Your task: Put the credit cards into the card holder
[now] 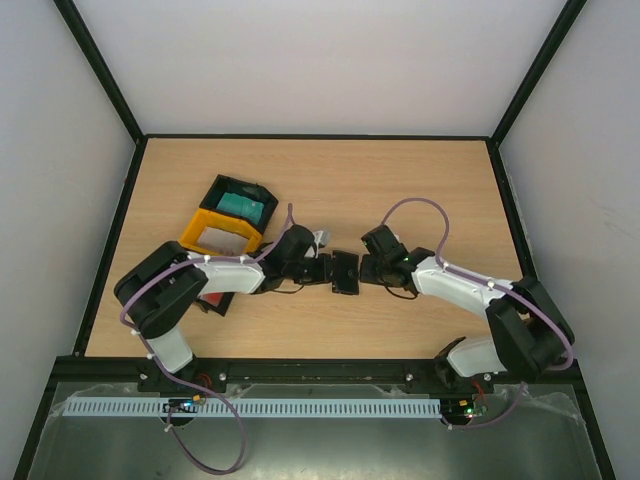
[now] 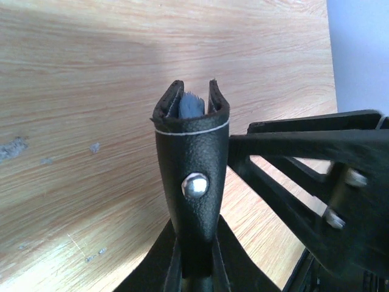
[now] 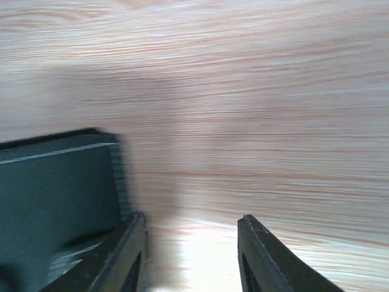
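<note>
The black card holder (image 1: 345, 273) stands between both grippers near the middle of the table. In the left wrist view my left gripper is shut on the holder (image 2: 194, 158), seen edge-on with a snap button and a bluish sliver in its top slot. In the right wrist view my right gripper stands part open, its left finger against the blurred edge of the holder (image 3: 55, 201), nothing clear between its fingertips.
At the left, three bins stand in a row: black with teal items (image 1: 240, 205), orange (image 1: 190, 238) with pale items, and one with red items behind the left arm. The back and right of the table are clear.
</note>
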